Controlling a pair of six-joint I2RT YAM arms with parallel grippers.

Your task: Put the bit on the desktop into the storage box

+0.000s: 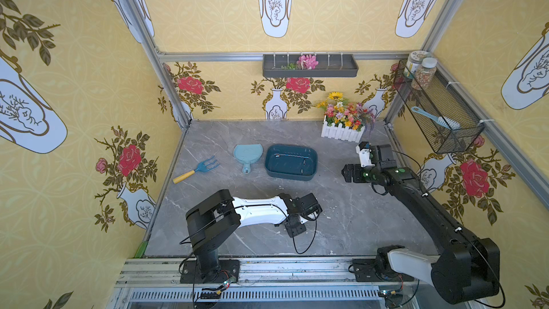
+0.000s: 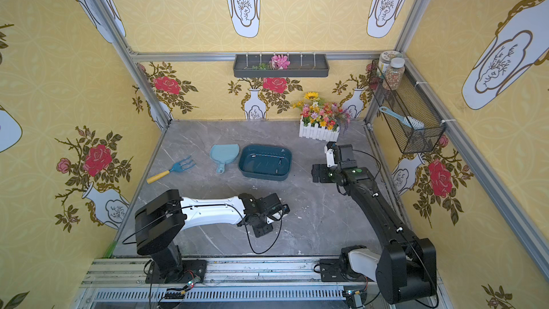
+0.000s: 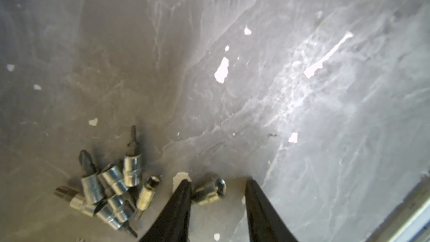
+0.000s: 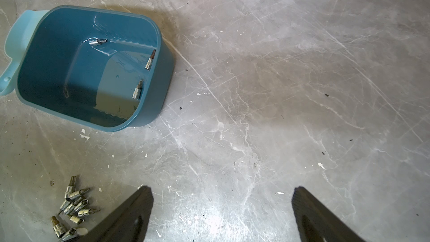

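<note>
In the left wrist view several silver bits (image 3: 92, 188) lie in a pile on the grey desktop. One more bit (image 3: 210, 191) lies apart from them, between the fingers of my left gripper, which is part open; this bit is nearer the left finger (image 3: 180, 208), and whether they touch I cannot tell. The teal storage box (image 4: 156, 103) stands at the upper left of the right wrist view. Inside it lie a few bits (image 4: 137, 89). My right gripper is open over bare desktop, holding nothing. From above, my left arm hides the pile.
A light blue dustpan (image 1: 247, 154) sits left of the box, and a toy fork (image 1: 197, 169) lies farther left. The white flower planter (image 1: 343, 131) stands at the back right. Free desktop lies right of the box.
</note>
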